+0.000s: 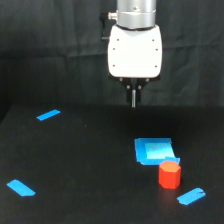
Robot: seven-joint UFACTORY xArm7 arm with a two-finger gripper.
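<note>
A red block with a hexagonal outline (pixel 169 175) rests on the black table at the lower right. Just behind it lies a flat blue square (pixel 155 151), whose front corner comes close to the block. My gripper (pixel 133 97) hangs high at the back, above and away from both, pointing down. Its thin dark fingers are close together and small against the dark backdrop, so their exact gap is unclear. No object shows at the fingertips.
Strips of blue tape mark the table at the far left (pixel 48 115), near left (pixel 20 188) and near right (pixel 191 196). The left and middle of the table are clear. A dark curtain (pixel 50 60) hangs behind.
</note>
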